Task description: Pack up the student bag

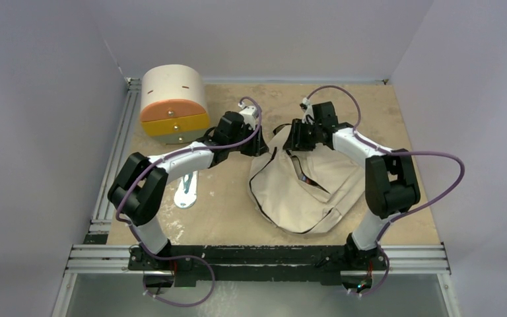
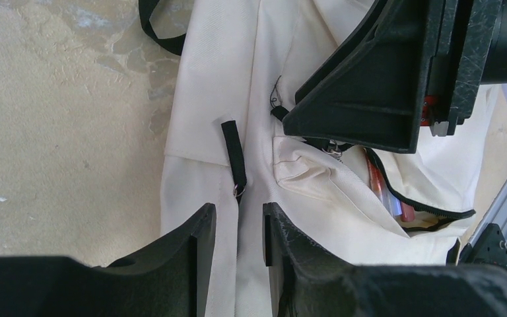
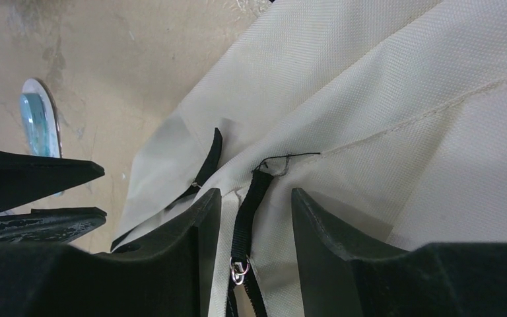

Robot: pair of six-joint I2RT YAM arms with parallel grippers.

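The cream student bag (image 1: 304, 211) lies on the board, its pocket partly unzipped with items showing inside (image 2: 386, 191). My left gripper is part open above a black zipper pull (image 2: 234, 155) at the bag's left side, nothing visibly between its fingers. My right gripper is part open over another black zipper pull (image 3: 244, 231) with a metal ring, which lies between its fingertips in that view; whether it touches is unclear. The two grippers are close together over the bag's upper part.
A drawer box (image 1: 173, 105) stands at the back left. A white item (image 1: 185, 198) with a teal part lies on the left of the board (image 1: 218, 211). The middle-left board is otherwise clear.
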